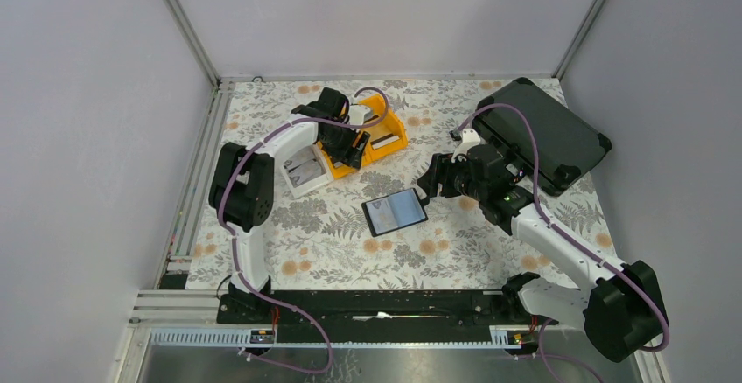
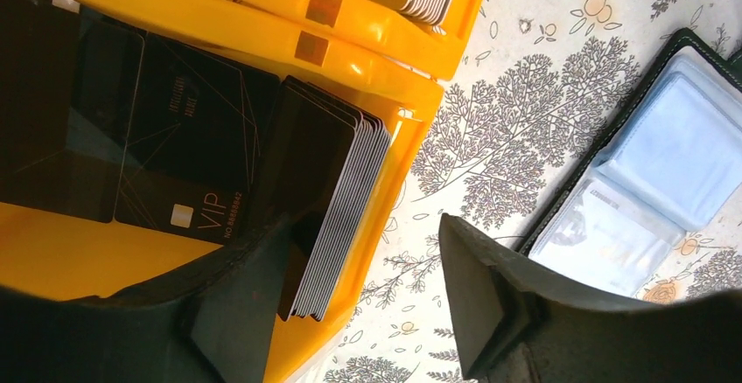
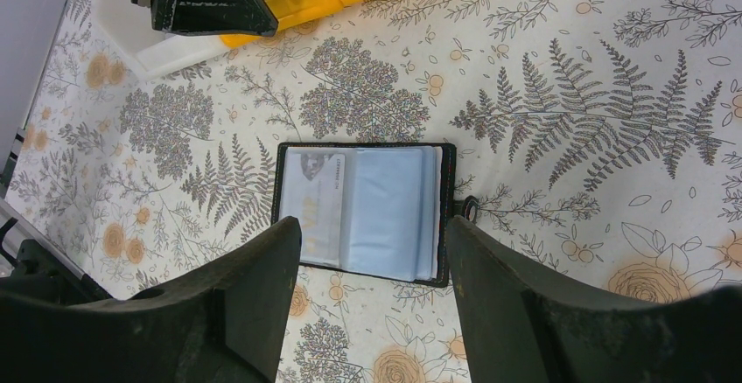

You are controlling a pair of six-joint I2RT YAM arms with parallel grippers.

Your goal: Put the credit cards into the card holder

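The card holder (image 1: 395, 212) lies spread on the table with clear sleeves; in the right wrist view a pale card (image 3: 324, 204) shows in its left sleeve. Black cards (image 2: 325, 199) stand stacked against the end wall of a yellow bin, while flat VIP cards (image 2: 184, 138) lie beside them. Above that bin hangs my left gripper, its fingers parted with nothing between them; the left finger overlaps the card stack in view. My right gripper is open over the table, empty, at the right of the holder in the top view.
Yellow bins (image 1: 385, 147) stand side by side at the back, with a white tray (image 1: 308, 189) to their left. A dark case (image 1: 542, 134) fills the back right. In front of the holder the patterned table (image 1: 324, 256) is clear.
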